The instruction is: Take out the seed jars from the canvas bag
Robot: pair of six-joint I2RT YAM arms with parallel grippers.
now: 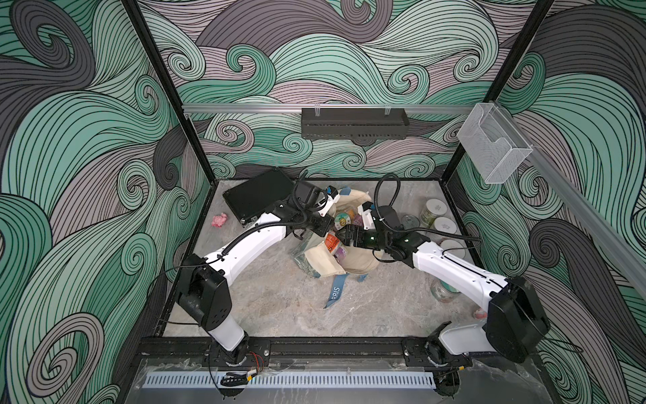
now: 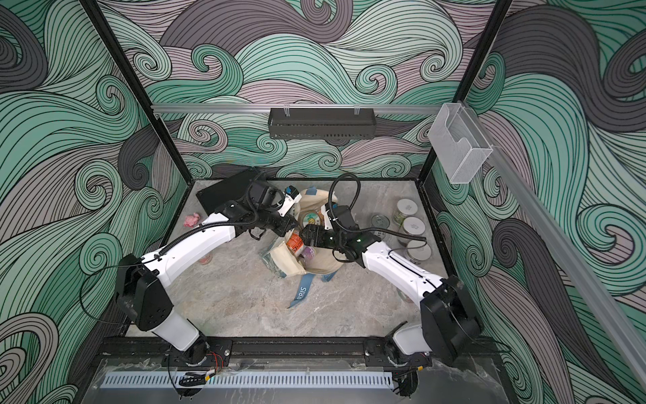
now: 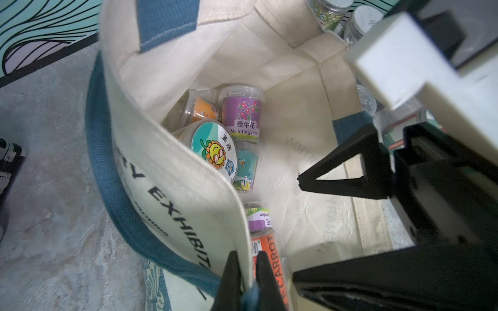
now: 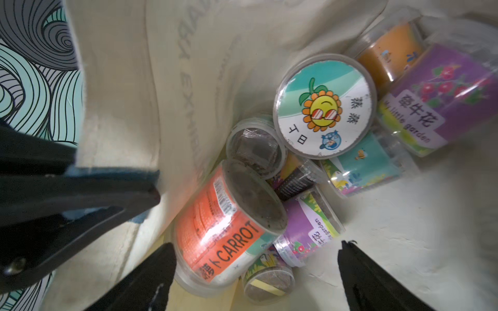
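Note:
The cream canvas bag (image 1: 363, 262) lies open mid-table with several seed jars inside: an orange carrot jar (image 4: 223, 228), a sunflower-lidded jar (image 4: 324, 106), a purple jar (image 4: 435, 93) and smaller ones. My left gripper is shut on the bag's left rim, holding it up. My right gripper stands open inside the bag's mouth over the jars, its fingers either side of the carrot jar and nearby small jars, apparently holding nothing.
Several jars (image 1: 435, 210) stand along the table's right side. A black flat case (image 1: 252, 192) lies back left, a pink object (image 1: 219, 219) at the left. The front of the table is mostly clear. A wire basket (image 1: 491, 148) hangs at upper right.

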